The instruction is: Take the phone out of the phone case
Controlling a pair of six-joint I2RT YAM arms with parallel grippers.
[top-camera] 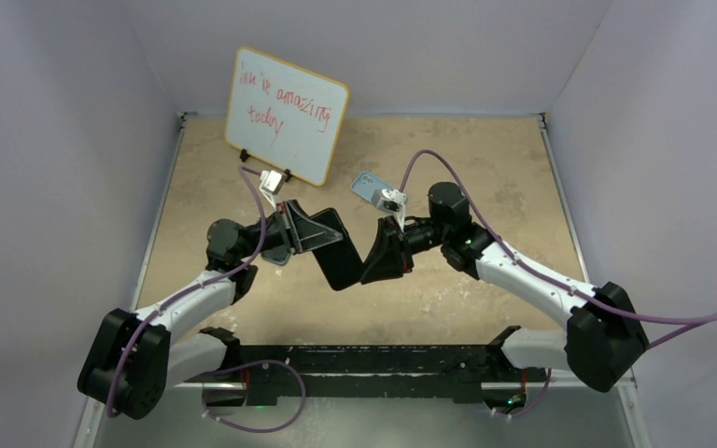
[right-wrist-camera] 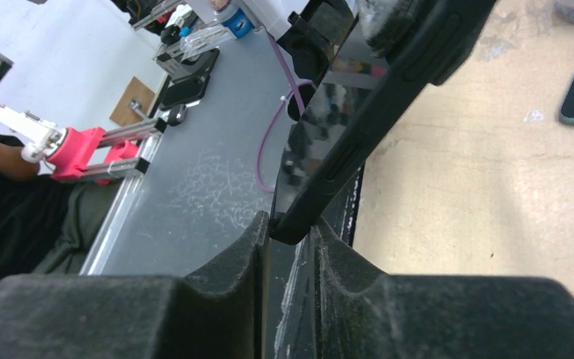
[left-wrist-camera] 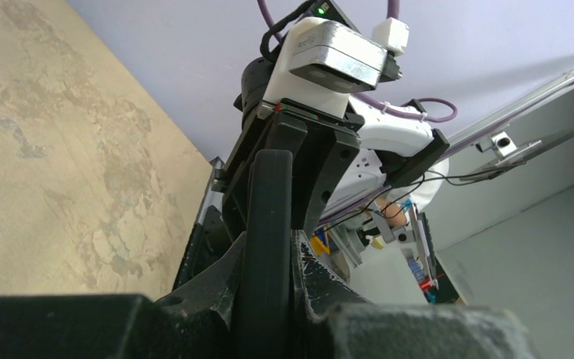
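A black cased phone [top-camera: 337, 259] hangs above the table, with my left gripper [top-camera: 333, 237] shut on it; in the left wrist view it shows edge-on as a dark bar [left-wrist-camera: 267, 247]. My right gripper meets the phone's lower corner from the right, its fingertips at that corner and slightly apart. Whether the corner is between them or just beyond is hard to tell. In the right wrist view the phone's glossy face and dark rim [right-wrist-camera: 366, 127] show. I cannot make out where phone and case divide.
A light blue phone or case [top-camera: 370, 187] lies on the table [top-camera: 495, 168] behind the grippers, and another object [top-camera: 276, 258] is partly under my left arm. A whiteboard [top-camera: 285, 112] stands at the back left. The right rear of the table is clear.
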